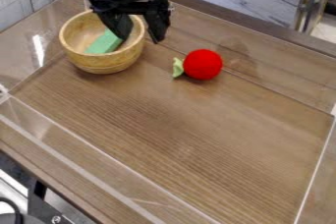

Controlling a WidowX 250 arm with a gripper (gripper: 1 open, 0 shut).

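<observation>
My black gripper [137,24] hangs open at the top of the view, above the right side of a tan wooden bowl [86,66]. A green object [104,42] lies in the bowl, partly hidden behind the gripper. A red round object [202,64] with a small green part rests on the wooden table [184,149], to the right of the bowl.
The front and right of the table are clear. A white edge runs along the top right, and wires and a pale surface show at the left beyond the table's edge.
</observation>
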